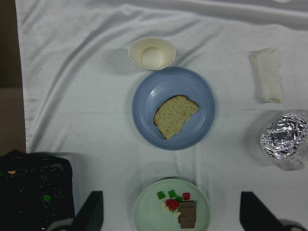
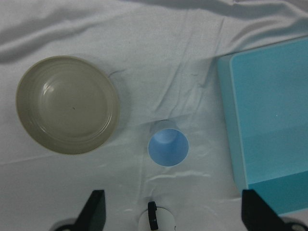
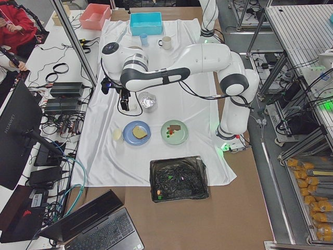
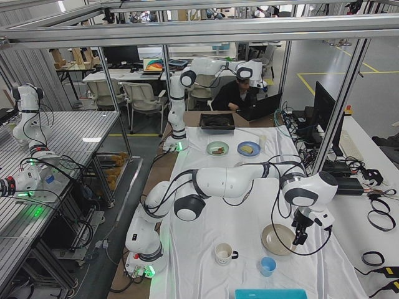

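In the left wrist view my left gripper hangs open above the tablecloth. Below it are a blue plate (image 1: 144, 115) with a bread slice (image 1: 174, 115), a cream cup (image 1: 151, 52), folded napkins (image 1: 267, 74), a foil-covered item (image 1: 284, 134) and a green plate (image 1: 144, 211) with chocolate bars (image 1: 187, 211) and small coloured pieces. In the right wrist view my right gripper is open over an area with an empty beige bowl (image 2: 67, 103), a blue cup (image 2: 168, 149) and a turquoise bin (image 2: 272, 106). Neither gripper shows anything between its fingers.
A black-lined container (image 3: 179, 177) with small scraps stands at one end of the cloth. A mug (image 4: 223, 254) stands near the blue cup. Monitors, cables and a laptop (image 3: 104, 226) crowd the sides. Parts of the white cloth are clear.
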